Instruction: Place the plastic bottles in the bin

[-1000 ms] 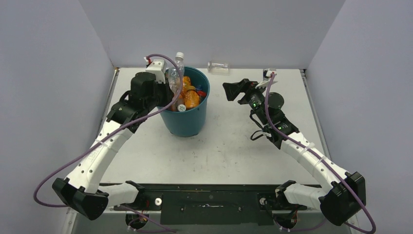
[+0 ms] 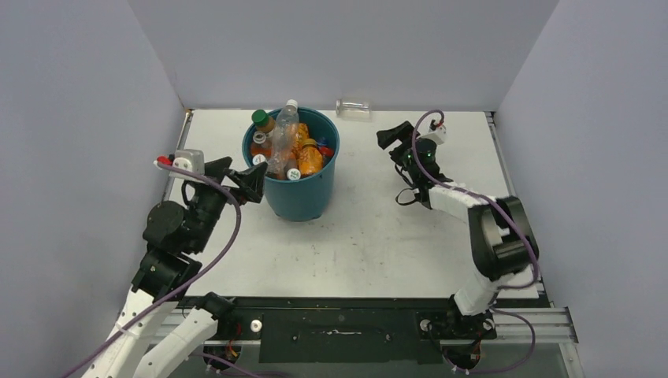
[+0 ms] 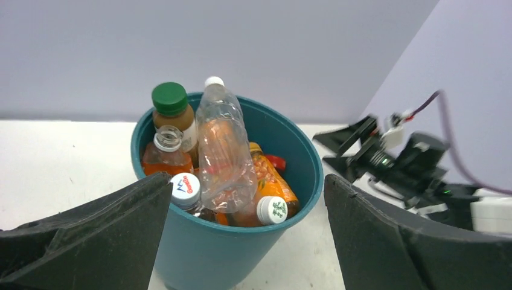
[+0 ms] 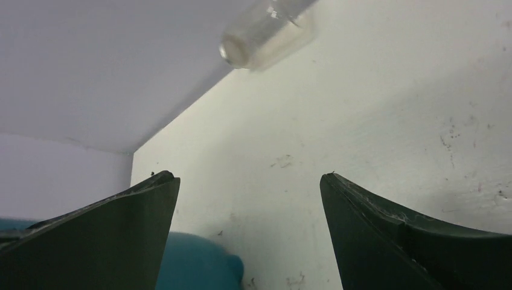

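Note:
A blue bin [image 2: 303, 201] is full of plastic bottles, among them a clear bottle [image 3: 226, 160] with a white cap, standing tilted on top. My left gripper [image 2: 240, 177] stands open at the bin's front left, nothing between its fingers. A clear empty container [image 2: 353, 109] lies on its side at the back of the table, right of the bin; it also shows blurred atop the right wrist view [image 4: 259, 36]. My right gripper [image 2: 394, 140] is open to the right of the bin, below and right of that container.
The white table [image 2: 370, 244] is bare at front and right. Pale walls enclose it at the back and both sides.
My left gripper has drawn back down-left out of the bin's top, leaving the clear bottle there. The right arm has shifted slightly back and right, its elbow raised.

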